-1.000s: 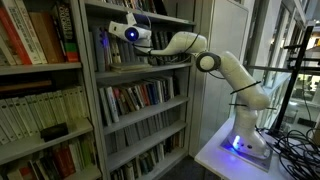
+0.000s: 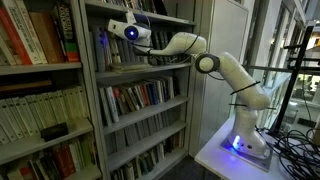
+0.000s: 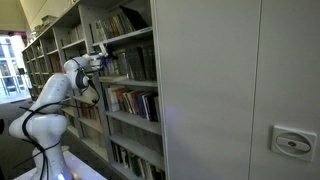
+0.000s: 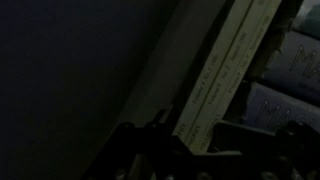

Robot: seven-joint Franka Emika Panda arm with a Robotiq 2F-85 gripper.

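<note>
My gripper (image 2: 116,28) is up at the upper shelf of the bookcase, its front end close to the book spines. In the wrist view its dark fingers blend into the shadow along the bottom edge, so their spacing cannot be read. Two thin pale books (image 4: 215,80) stand side by side, tilted across that view, with small print on their spines. To their right are thicker greyish volumes (image 4: 283,106) with large lettering. A broad dark surface fills the left side. Whether anything touches the fingers is hidden.
Bookcase shelves full of books (image 2: 140,97) lie below the arm. An upright divider (image 2: 92,80) separates the left bay. The robot's base stands on a white table (image 2: 225,158), with loose black cables (image 2: 295,150) beside it.
</note>
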